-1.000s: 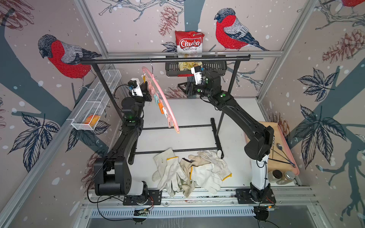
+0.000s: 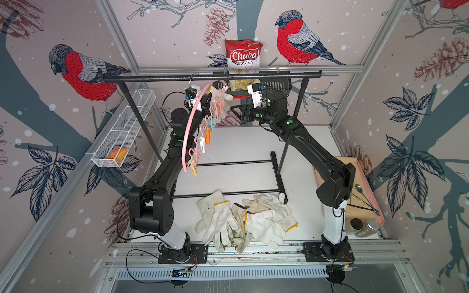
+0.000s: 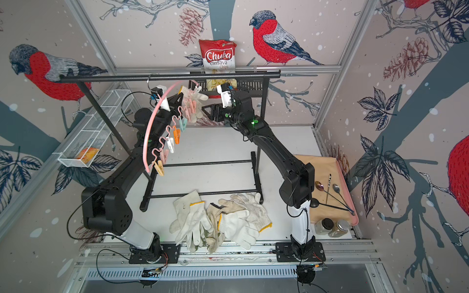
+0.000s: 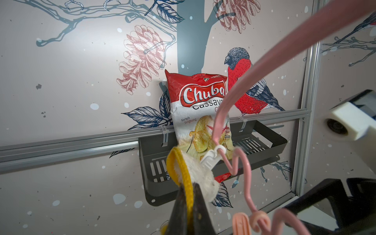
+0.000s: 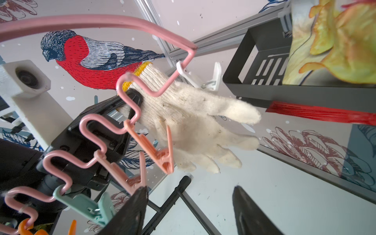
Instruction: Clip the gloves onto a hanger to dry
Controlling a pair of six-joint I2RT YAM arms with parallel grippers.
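Observation:
A pink hanger (image 2: 187,131) hangs from the black rail, turned so its row of coloured clips faces right. My left gripper is shut on the yellow cuff of a white glove (image 5: 195,113), beside the hanger's far end. In the right wrist view, the glove spreads behind the clips, fingers pointing right. A white clip (image 5: 205,80) sits against the glove near its thumb; whether it bites the fabric I cannot tell. Two peach clips hang in front of the palm. My right gripper stands open and empty, to the right of the hanger.
Several white gloves (image 2: 244,219) lie heaped at the table's front. A dark shelf (image 4: 156,192) with a chip bag (image 4: 199,117) is on the back wall. A white wire basket (image 2: 124,127) hangs at left; a tray (image 2: 354,171) lies at right.
My left gripper has moved right with the glove. The hanger has swung, its near end going left and its far end right. The right arm has hardly moved.

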